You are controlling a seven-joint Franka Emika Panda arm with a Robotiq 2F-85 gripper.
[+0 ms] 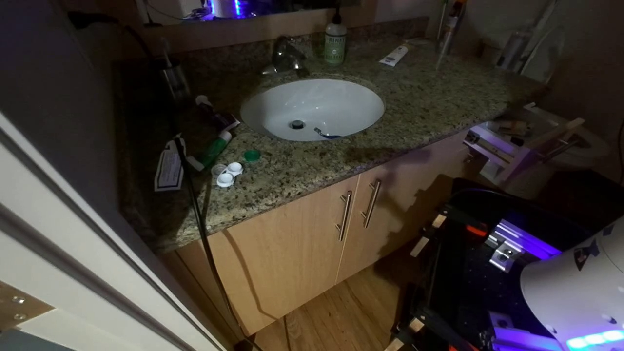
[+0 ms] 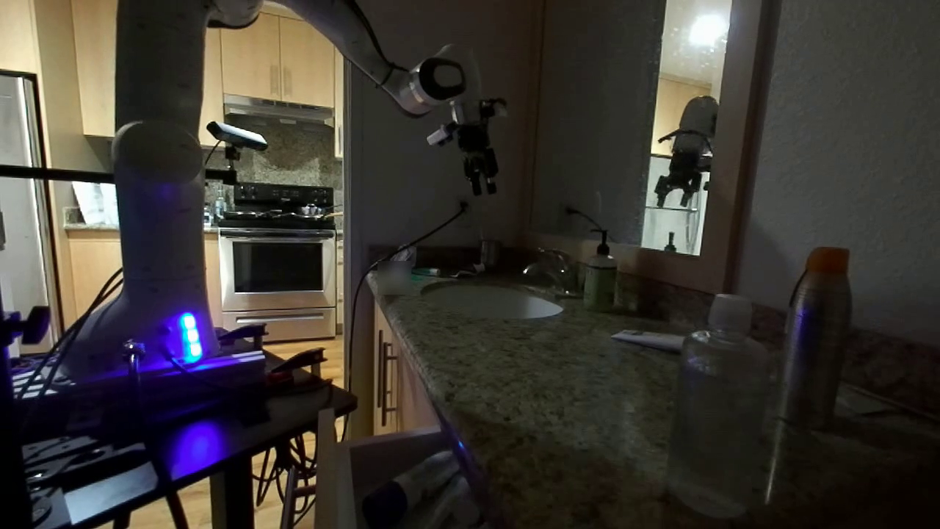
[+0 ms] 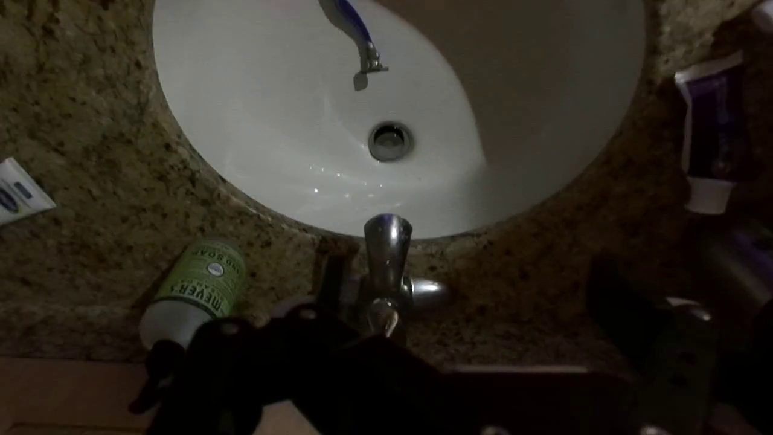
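My gripper (image 2: 482, 189) hangs high above the sink area, pointing down, touching nothing. In the wrist view the dark gripper stands open, its fingers wide apart on either side, the left one close to the faucet in the picture. Below lies the white oval sink (image 3: 246, 130) with its drain (image 3: 391, 141). A blue-handled razor (image 3: 355, 25) rests inside the basin. The chrome faucet (image 3: 388, 254) sits at the basin's back edge. Beside it is a green hand soap bottle (image 3: 206, 279). A purple tube (image 3: 714, 130) lies on the counter on the other side.
On the granite counter (image 1: 444, 87) lie a contact lens case (image 1: 226, 177), a green cap (image 1: 252, 155), a green tube (image 1: 215, 149) and a white tube (image 1: 394, 55). A clear bottle (image 2: 718, 423) and a metal can (image 2: 817, 344) stand near the far end. An open drawer (image 1: 515, 149) juts out.
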